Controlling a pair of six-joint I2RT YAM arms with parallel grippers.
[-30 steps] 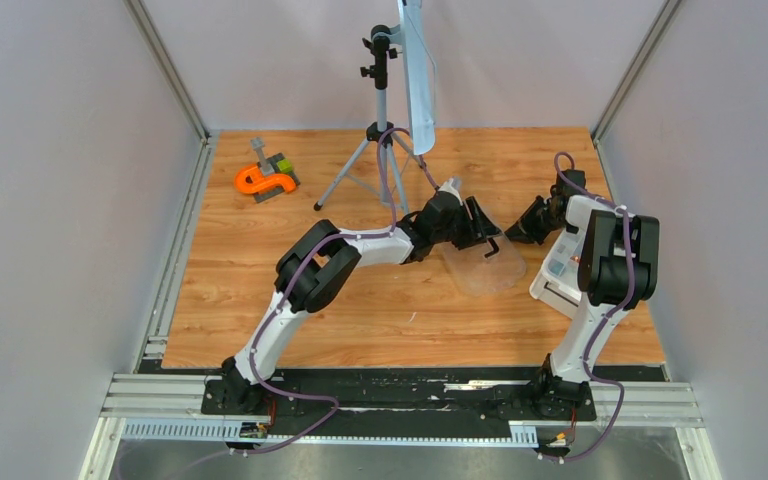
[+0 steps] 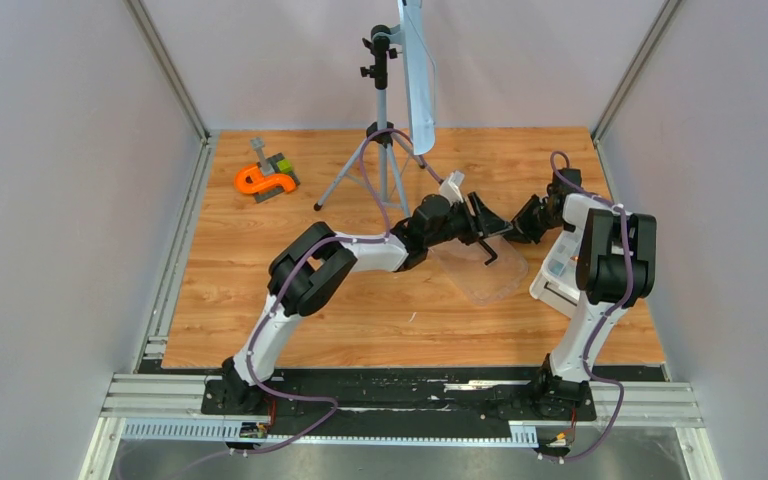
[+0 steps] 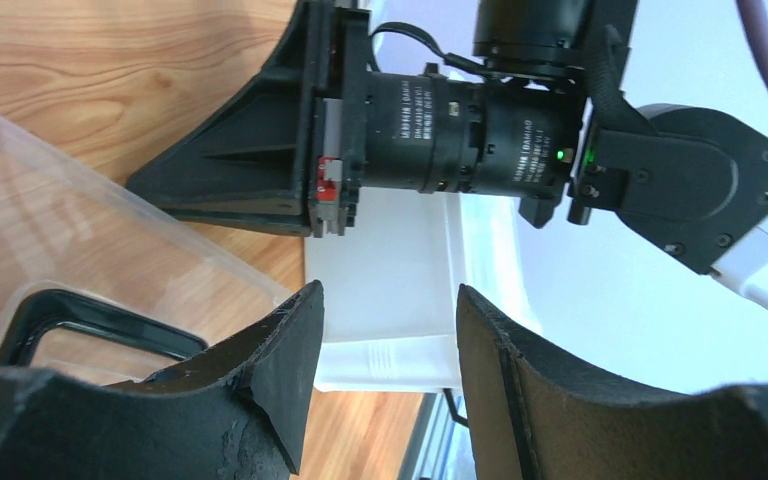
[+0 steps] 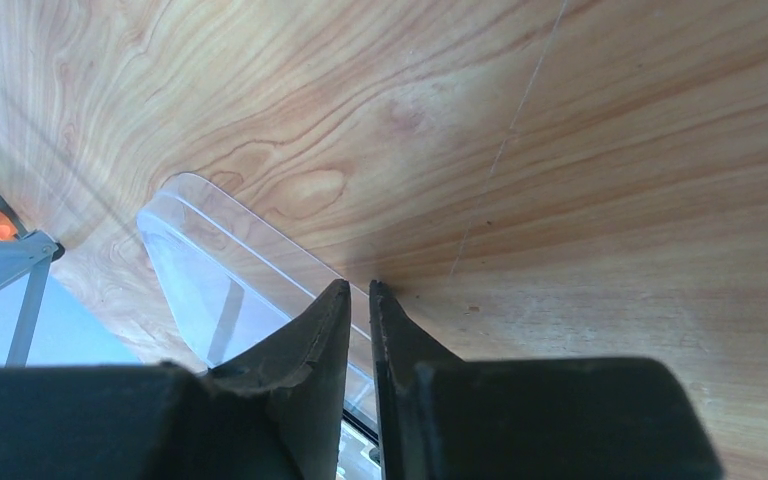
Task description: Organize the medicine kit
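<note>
In the top view a clear lid [image 2: 485, 285] with a black handle [image 2: 489, 257] lies mid-right, partly under my left gripper. The left wrist view shows this lid [image 3: 35, 220] to the left of my open left gripper, which has nothing between its fingers. My right gripper has its fingertips a narrow gap apart at the lid's edge [image 4: 250, 235]; whether the edge is pinched is unclear. To the right, partly under the right arm, stands the white medicine box [image 2: 557, 292].
A tripod [image 2: 383, 150] stands at the back centre, close to the left gripper. An orange clamp [image 2: 263, 182] rests at the back left. Bare tabletop [image 2: 230, 290] spreads across the left and front.
My left gripper has shifted slightly right, and its fingers look farther spread. The lid has shifted slightly left and forward, with its handle lower in view. The right arm has barely moved.
</note>
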